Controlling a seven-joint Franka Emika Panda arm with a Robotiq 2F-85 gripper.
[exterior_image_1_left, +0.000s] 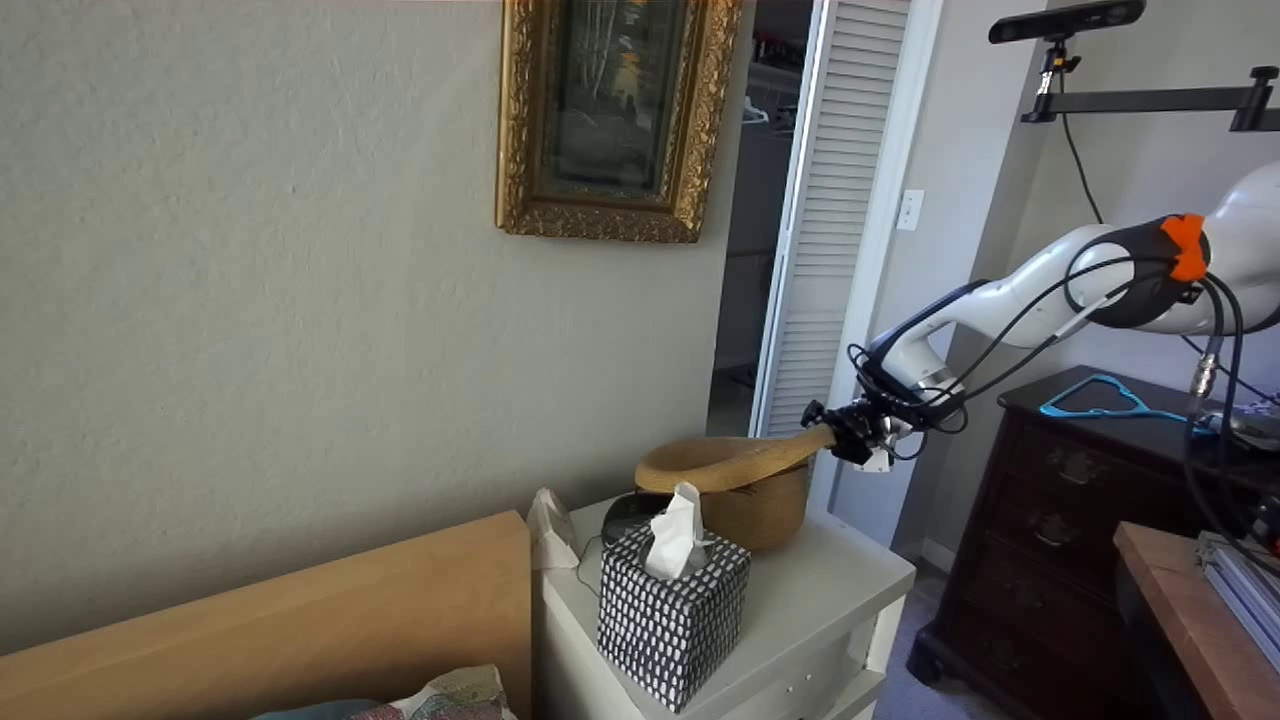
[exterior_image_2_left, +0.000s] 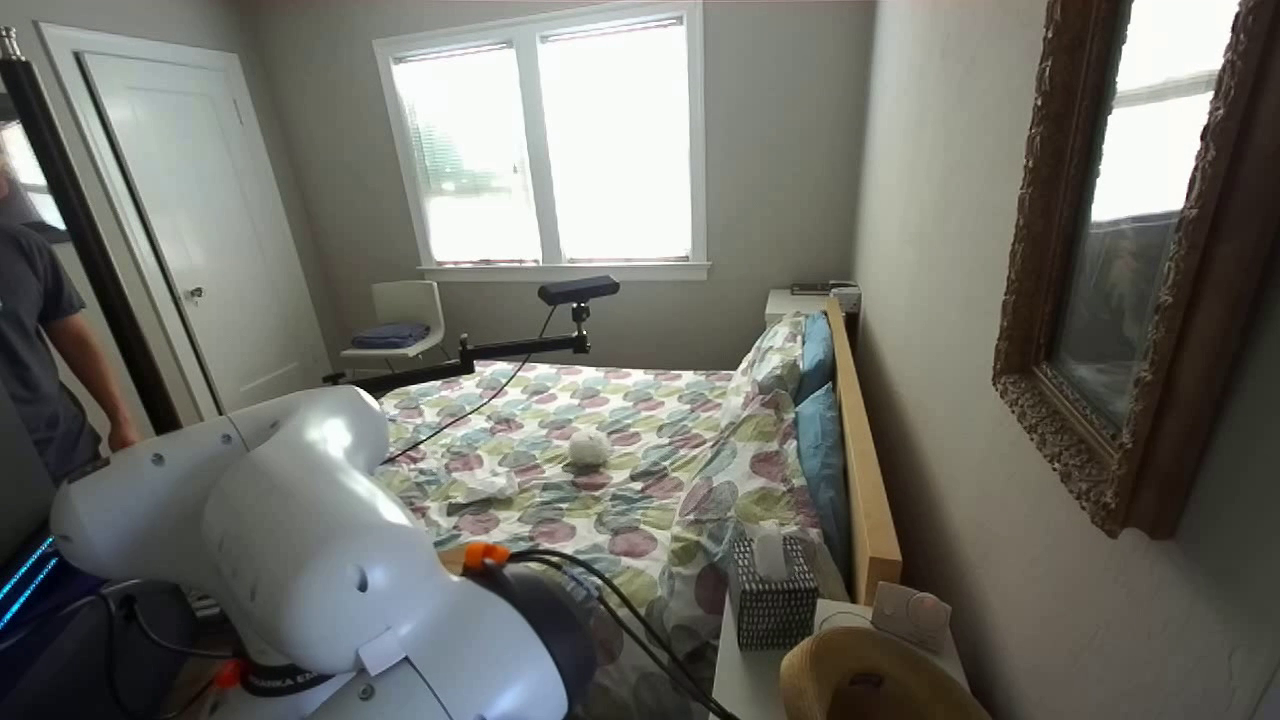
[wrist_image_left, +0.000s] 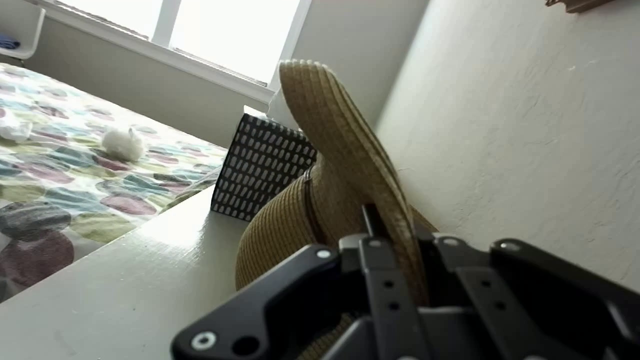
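Observation:
A tan straw hat (exterior_image_1_left: 720, 466) rests on the white nightstand (exterior_image_1_left: 840, 570), its brim's right side pulled flat and tilted. My gripper (exterior_image_1_left: 830, 434) is at that right edge. Seen from the wrist, the brim (wrist_image_left: 354, 138) runs down between the two fingers of my gripper, pressed from both sides, so the fingers look shut on it. A dark band rings the crown, which is turned to the left there. The other exterior view shows only part of the hat (exterior_image_2_left: 882, 672) at the bottom edge; the gripper is out of that frame.
A black-and-white tissue box (exterior_image_1_left: 672, 612) stands close in front of the hat. Behind it are a small pale object (exterior_image_1_left: 552, 532) and the wall. The wooden headboard (exterior_image_1_left: 360, 600) borders the nightstand on the left. Bare nightstand top (wrist_image_left: 150, 282) shows near the bed.

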